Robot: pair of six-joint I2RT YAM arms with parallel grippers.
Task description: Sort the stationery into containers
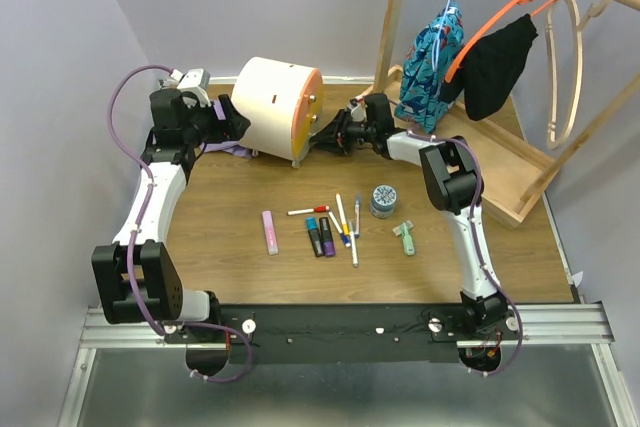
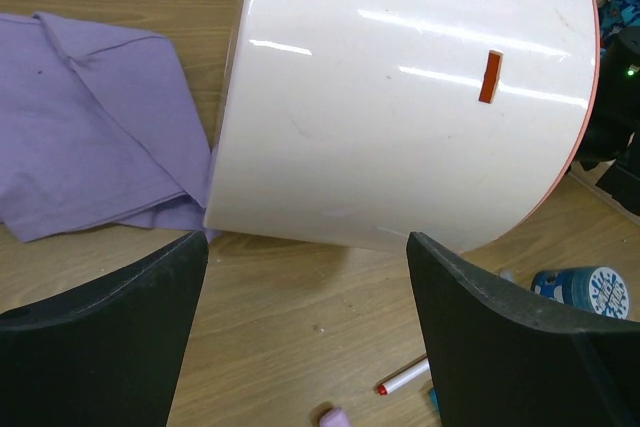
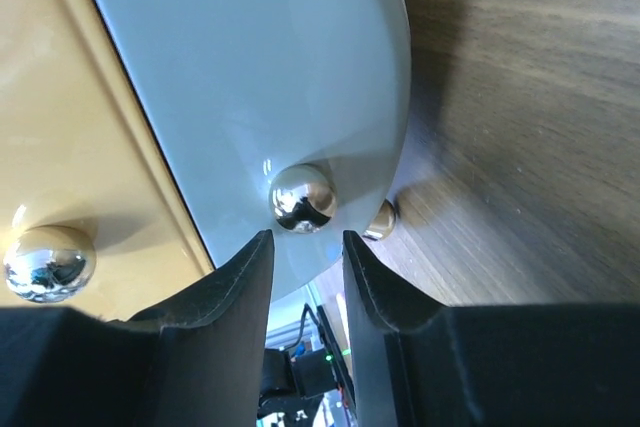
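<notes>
A white rounded cabinet [image 1: 265,99] with an orange-edged front stands at the back; its round metal knobs face right. In the right wrist view a silver knob [image 3: 302,199] on a grey-blue drawer front lies just beyond the fingertips of my right gripper, which stands partly open with a gap between its fingers. My left gripper is open and empty, at the cabinet's left side. On the table lie a pink marker [image 1: 270,233], a blue-capped marker [image 1: 314,237], a purple marker [image 1: 327,237], a red-capped pen [image 1: 308,211] and several other thin pens.
A round blue tin [image 1: 384,201] and a green tool [image 1: 405,237] lie right of the pens. A purple cloth [image 2: 95,127] is beside the cabinet. The wooden clothes rack [image 1: 510,182] with hanging garments fills the right back. The front edge of the table is clear.
</notes>
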